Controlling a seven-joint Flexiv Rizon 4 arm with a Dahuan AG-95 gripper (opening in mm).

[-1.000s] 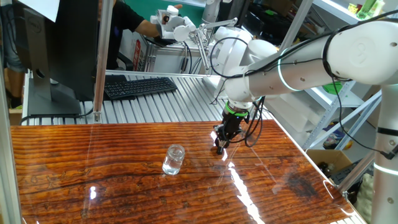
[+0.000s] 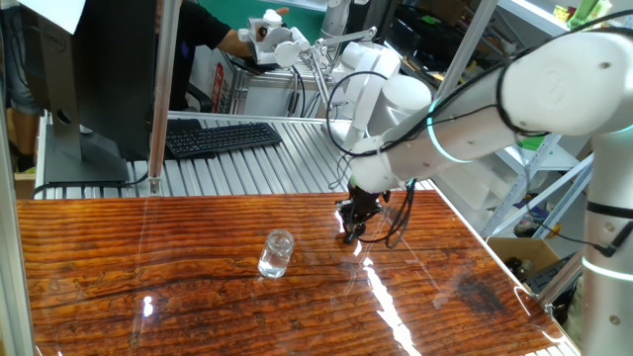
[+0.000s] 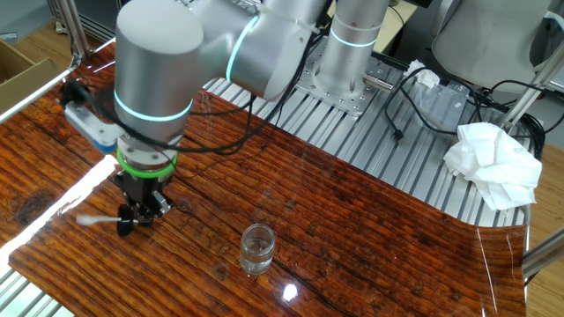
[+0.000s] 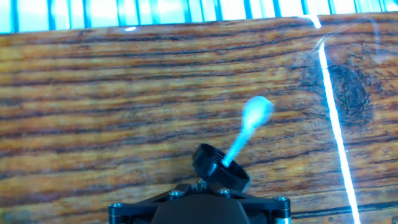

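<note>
A black round cap-like piece [image 4: 210, 163] with a pale stem and rounded end [image 4: 255, 113] shows right at my gripper in the wrist view. In exterior view 2 the pale stem [image 3: 95, 219] points left, low over the wooden table, from the black piece [image 3: 128, 220] below my gripper [image 3: 141, 211]. My gripper [image 2: 353, 225] is low near the table's far edge in exterior view 1. The fingers are too dark and overlapped to show whether they grasp the piece. A clear glass jar [image 2: 275, 255] with clear liquid [image 3: 256, 255] stands upright, apart from the gripper.
The glossy wooden table [image 2: 119, 287] is otherwise largely clear. Behind it are a slatted metal surface, a keyboard [image 2: 223, 139] and a monitor [image 2: 94, 89]. White crumpled material [image 3: 493, 163] lies by the arm base. Loose cables hang along the arm.
The arm's wrist has shifted and tilted above the table, and the green ring near the gripper has turned mostly out of sight. The gripper's tip stays near the same spot; the jar is still.
</note>
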